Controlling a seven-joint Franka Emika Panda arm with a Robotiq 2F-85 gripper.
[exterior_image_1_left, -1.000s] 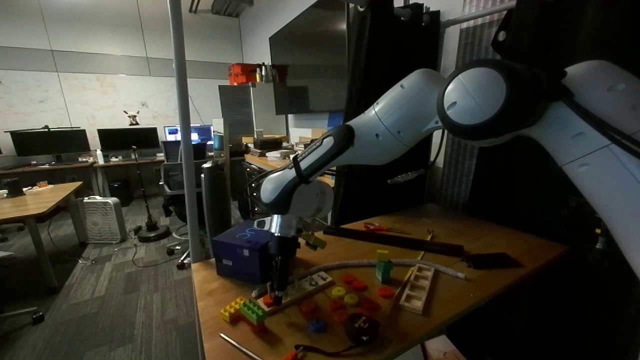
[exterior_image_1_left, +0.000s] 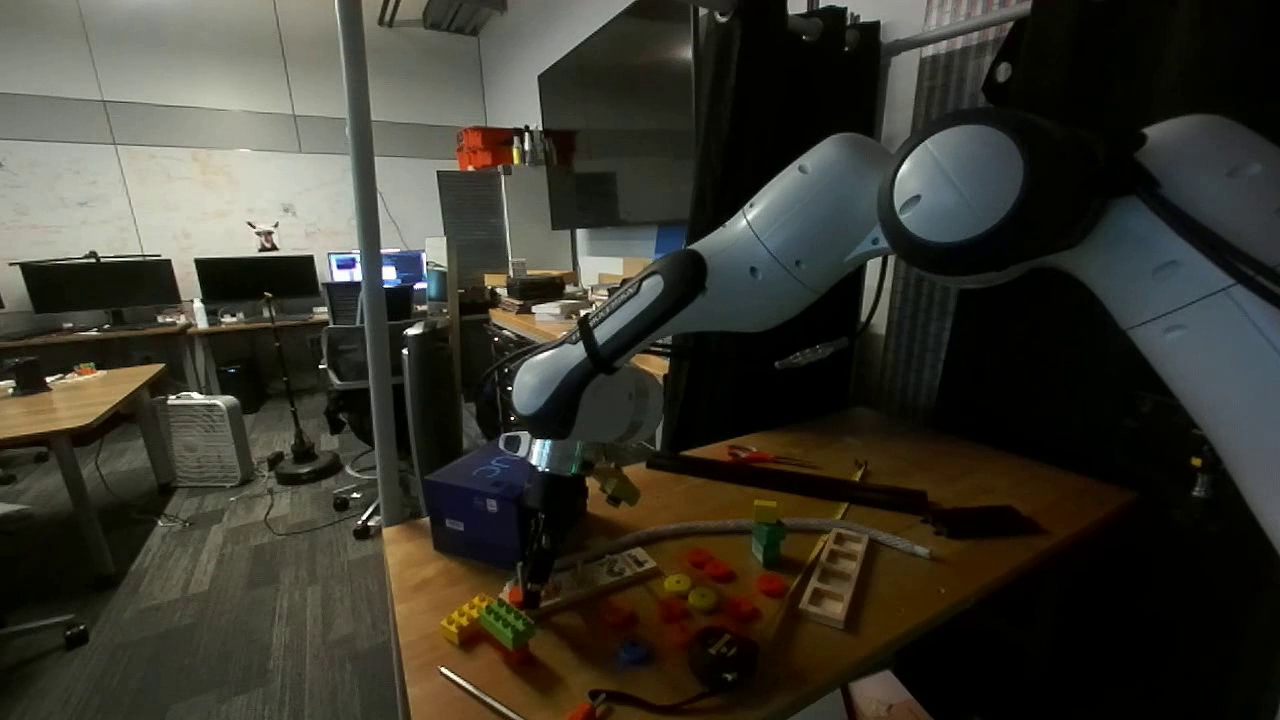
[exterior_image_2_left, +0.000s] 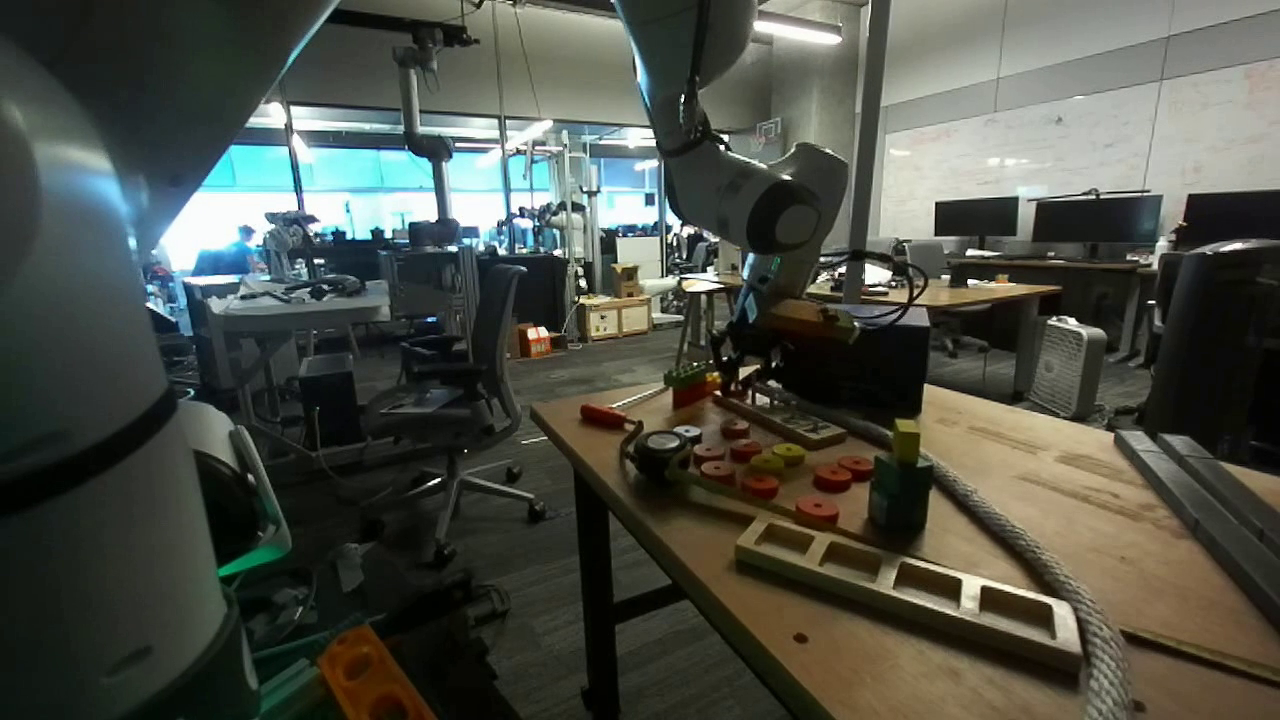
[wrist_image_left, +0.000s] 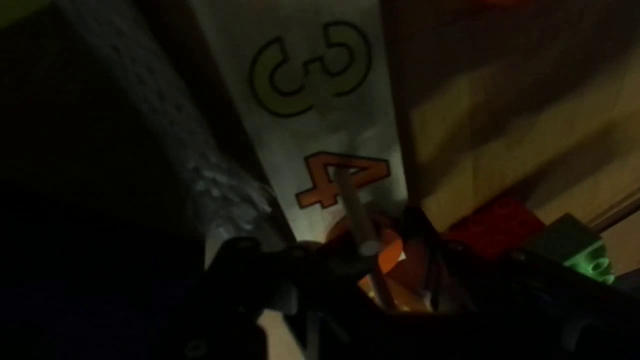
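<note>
A pale board (wrist_image_left: 321, 129) bears a printed yellow 3 and an orange 4 in the wrist view. Near the 4, an orange ring (wrist_image_left: 391, 249) sits around or against a slender peg (wrist_image_left: 358, 219). My gripper is down at this end of the board, its dark fingers around the ring. Deep shadow hides whether the pads touch it. From outside, the gripper (exterior_image_1_left: 528, 594) points down at the board's left end, beside green and yellow bricks (exterior_image_1_left: 506, 623). The second exterior view shows the gripper (exterior_image_2_left: 732, 382) low over the far end of the board (exterior_image_2_left: 798, 422).
Loose red rings (exterior_image_2_left: 830, 479), yellow rings (exterior_image_1_left: 702, 598) and a blue ring (exterior_image_1_left: 633, 652) lie near a tape measure (exterior_image_1_left: 723, 658). A blue box (exterior_image_1_left: 477, 510) stands close behind the gripper. Farther right are a grey rope (exterior_image_1_left: 888, 542) and a wooden tray (exterior_image_1_left: 834, 578).
In exterior view 1 my gripper has moved a little left, toward the bricks, and the wrist has tilted. The numbered board and the orange ring have also shifted slightly left.
</note>
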